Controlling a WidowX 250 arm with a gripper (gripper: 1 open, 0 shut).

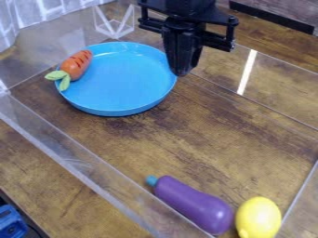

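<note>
My black gripper hangs at the top centre, over the back right rim of the blue plate, shut with nothing visible between its fingers. An orange carrot toy with green leaves rests at the plate's left edge. At the bottom lie a purple eggplant toy and, to its right, a yellow lemon.
The wooden table is clear in the middle and right. Clear plastic edges run along the left and right. A blue object is partly seen at the bottom left.
</note>
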